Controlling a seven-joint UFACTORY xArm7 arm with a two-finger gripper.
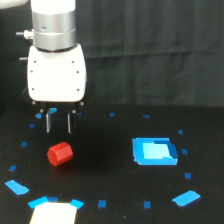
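Observation:
A red block (pixel 60 153) with a cylinder-like shape lies on the black table at the left of the view. My gripper (pixel 58 122), below the white arm end, hangs above and slightly behind the block. Its two thin dark fingers stand apart, and nothing shows between them. To the right, a pale square edged with blue tape (pixel 155 151) lies on the table.
At the front left edge is a pale square (pixel 54 213) with blue tape at its upper corners. Blue tape strips (pixel 186 198) and several small blue marks dot the table. Bare black surface separates the block from the taped square.

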